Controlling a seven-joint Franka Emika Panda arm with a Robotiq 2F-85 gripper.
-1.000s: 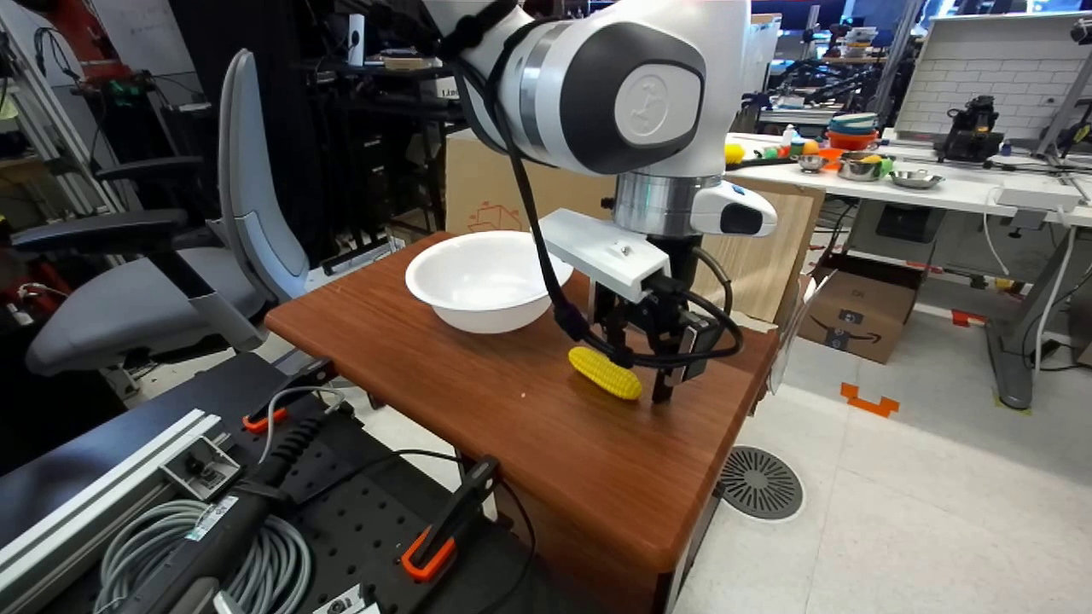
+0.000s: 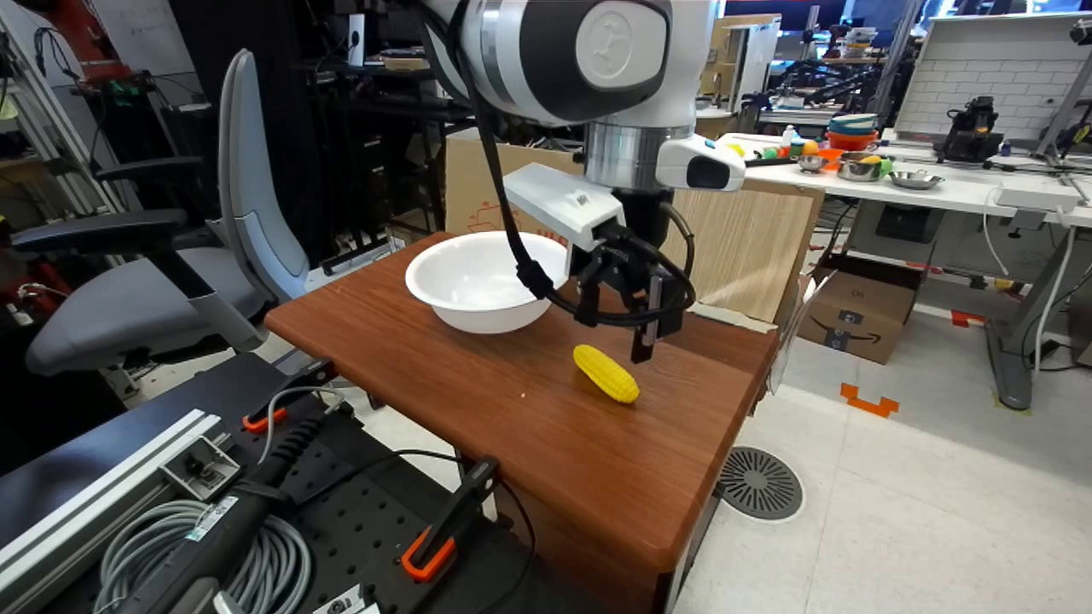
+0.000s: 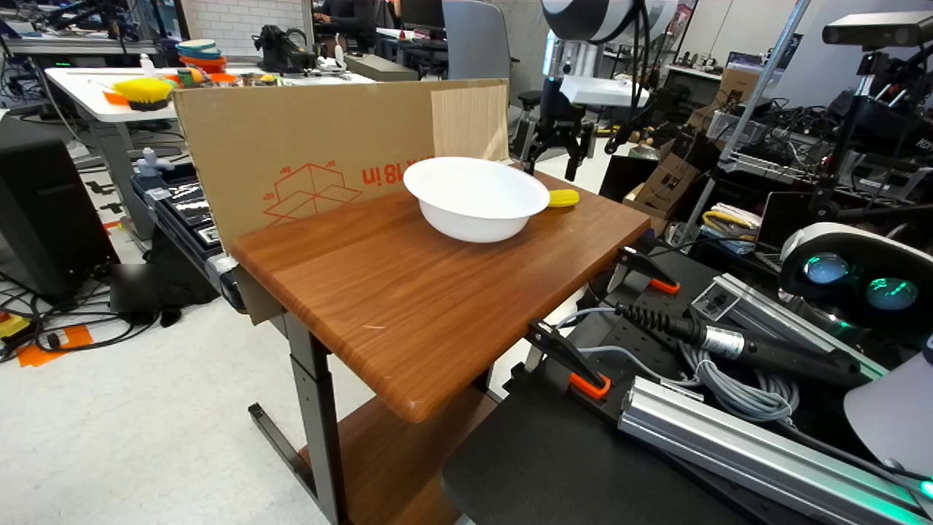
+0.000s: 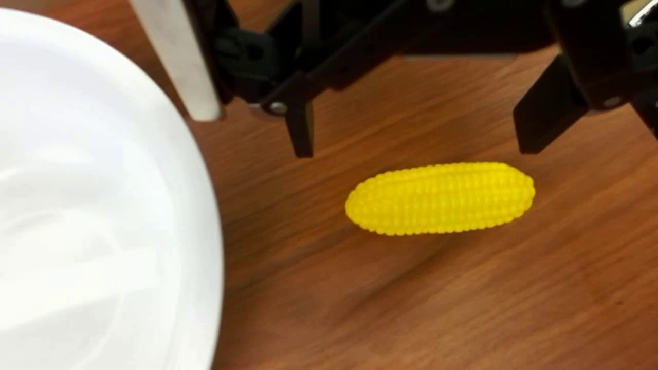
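A yellow corn cob lies on the brown wooden table, clear of the bowl. In exterior view 1 the cob rests just in front of my gripper, and in exterior view 2 only one end of the cob shows past the bowl. My gripper is open above the table, its fingers spread wide with nothing between them. From the wrist, the cob appears just below the fingertips, not between them. The white bowl stands upright beside the cob; what shows of its inside is empty in the wrist view.
Cardboard sheets stand along one edge of the table. Clamps grip the opposite edge, by a black bench with cables. Bare tabletop stretches away on the bowl's other side.
My gripper has risen off the tabletop and shifted left and back in exterior view 1. The cob has moved very slightly; the bowl stays where it was.
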